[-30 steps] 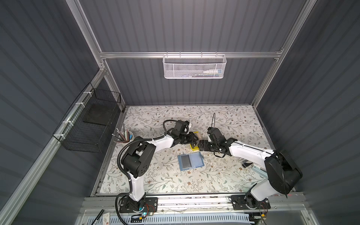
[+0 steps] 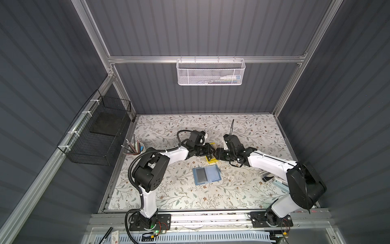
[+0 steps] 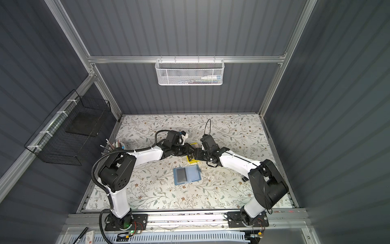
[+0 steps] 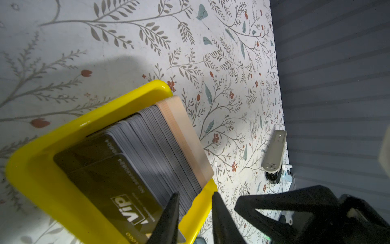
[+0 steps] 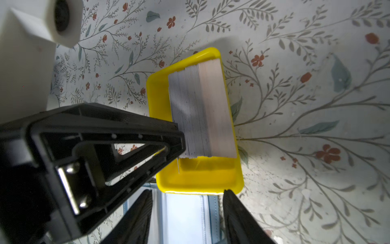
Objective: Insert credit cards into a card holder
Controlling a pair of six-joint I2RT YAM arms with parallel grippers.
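A yellow tray (image 5: 199,185) holds a tight row of cards (image 5: 189,109), with a thick pale block at one end of the row. In the left wrist view, a dark card marked VIP (image 4: 117,195) faces out at the other end. My left gripper is partly open at the tray, one finger overlapping the dark card's lower part. I see no card gripped between its fingers. The fingers of my right gripper stand apart near the tray's near edge, with nothing visible between them. The blue card holder (image 2: 207,174) lies opened out in front of the tray.
A cup of pens (image 2: 140,148) stands at the table's left edge, with a black wire basket (image 2: 99,132) on the wall beyond. Several small items (image 2: 268,177) lie by the right edge. The table's front left and back are clear. Both grippers crowd close around the tray.
My right gripper has shifted slightly back and to the left, nearer the tray. The left arm, the tray and the blue holder look unchanged.
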